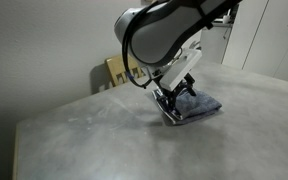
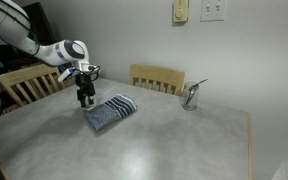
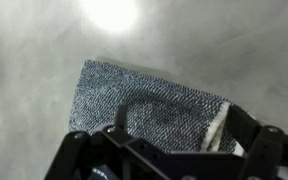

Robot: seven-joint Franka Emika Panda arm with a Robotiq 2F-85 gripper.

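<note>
A folded blue-grey cloth (image 2: 108, 113) with light stripes at one end lies on the grey table. Just over it, at one edge, hangs my gripper (image 1: 174, 108), which partly covers the cloth (image 1: 196, 104) in the first exterior view. From the wrist, the dark fingers (image 3: 242, 128) stand wide apart, open, with the cloth (image 3: 149, 108) below and between them. A white stripe of it shows beside the right finger. Whether the fingertips touch the cloth is hard to tell.
A clear glass cup (image 2: 190, 97) with a utensil in it stands near the table's back edge. Wooden chairs (image 2: 156, 77) stand behind the table. The table top (image 2: 184, 145) in front and to the right of the cloth is bare.
</note>
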